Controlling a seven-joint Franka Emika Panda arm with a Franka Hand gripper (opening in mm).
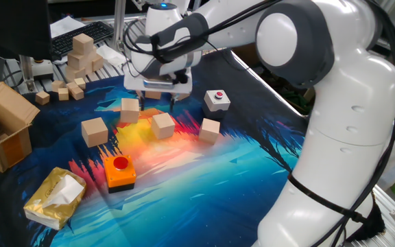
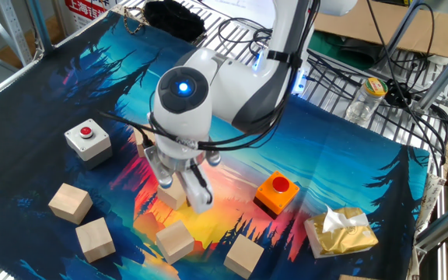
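Several plain wooden cubes lie spread over the colourful mat, among them a left cube, a middle cube and a right cube in exterior view 1. My gripper hangs above the far part of this group, fingers pointing down and apart, with nothing seen held. Behind it a far cube is partly covered by the hand. From exterior view 2, the gripper partly hides one cube; a front cube and a corner cube are in plain sight.
An orange box with a red button and a tissue pack sit nearer the camera. A white button box stands right of the cubes. At left are a cardboard box and stacked blocks. The mat's near right is clear.
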